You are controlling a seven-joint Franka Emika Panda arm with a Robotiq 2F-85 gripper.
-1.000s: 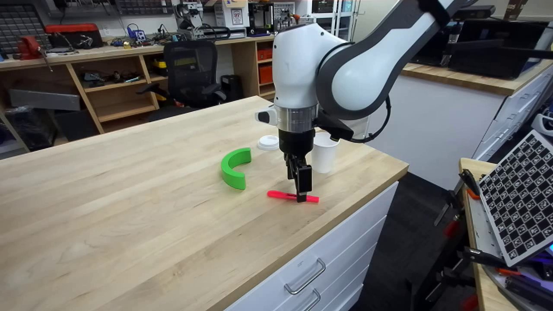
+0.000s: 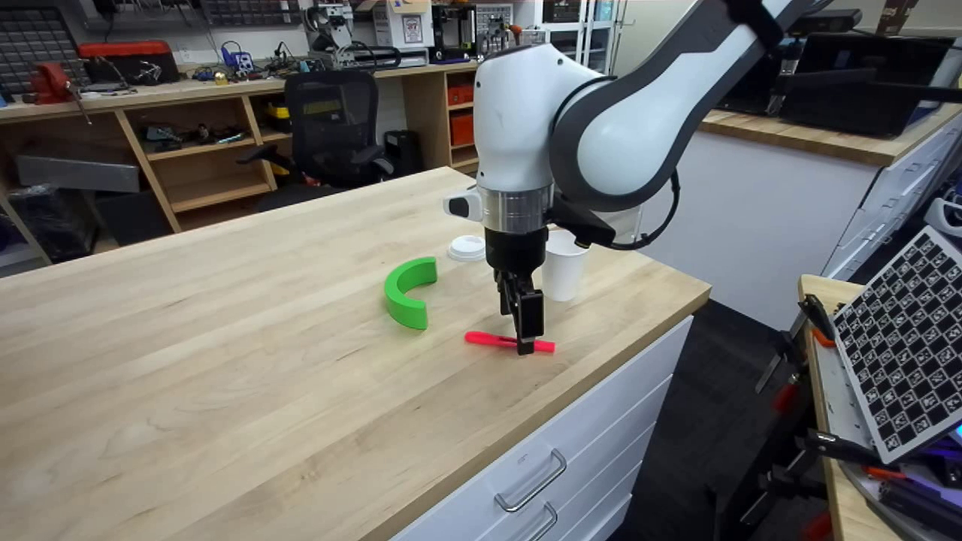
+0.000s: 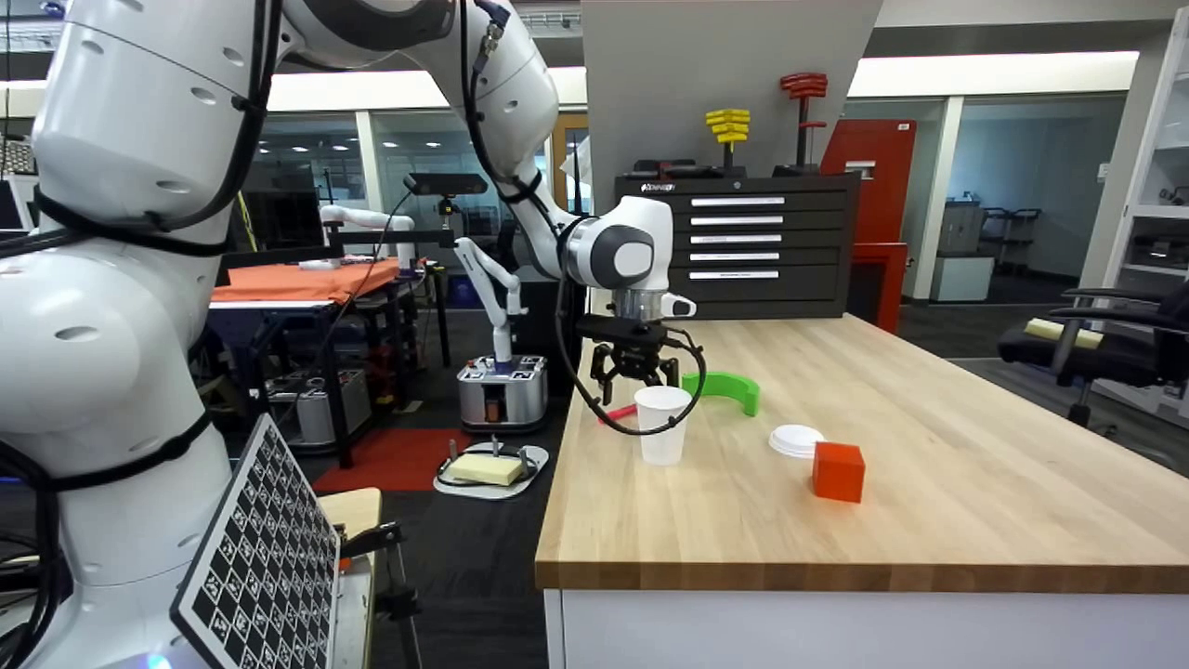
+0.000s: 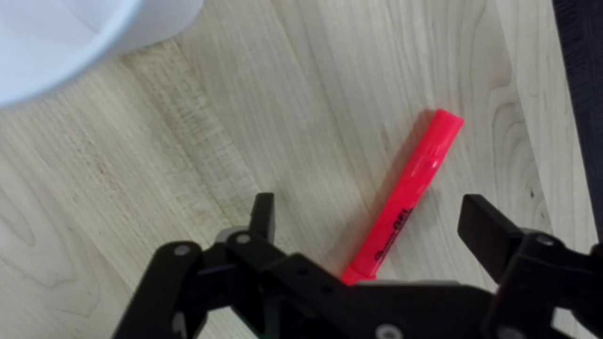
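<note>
A red marker [image 4: 408, 195] lies on the wooden tabletop, running at a slant between my spread fingers in the wrist view, with its lower end hidden by the gripper body. My gripper is open, pointing down over the marker and touching neither side of it there. From exterior view 1 the gripper [image 2: 523, 329] covers the middle of the marker [image 2: 491, 339]. A white cup [image 2: 564, 266] stands upright close by, its mouth upward; in exterior view 2 this cup [image 3: 663, 429] partly hides the marker [image 3: 616, 413].
A green arc [image 2: 401, 293] and a white lid [image 2: 467, 248] lie on the table [image 2: 225, 361]. An orange-red cube [image 3: 838, 470] sits beyond the lid [image 3: 796, 440]. The table edge runs close to the marker; most of the tabletop is bare.
My gripper has come down very slightly over the marker. The marker, cup, lid and green arc are where they were.
</note>
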